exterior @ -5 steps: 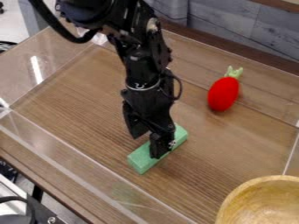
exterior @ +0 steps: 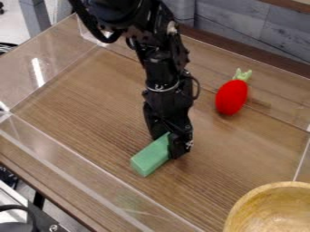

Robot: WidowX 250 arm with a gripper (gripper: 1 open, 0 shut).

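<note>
The black robot arm reaches down from the top to the wooden table, where its gripper point(exterior: 168, 141) is low over a green rectangular block point(exterior: 150, 159). The block lies at a diagonal, its upper end hidden under the gripper. Whether the fingers are around the block or shut on it cannot be made out.
A red object with a green top point(exterior: 233, 96), like a toy vegetable, lies to the upper right. A yellow bowl point(exterior: 274, 204) sits at the bottom right corner. The left part of the table point(exterior: 72, 100) is clear.
The arm has drawn in narrower and sits over the upper end of the green block, which is now more covered and slightly further left.
</note>
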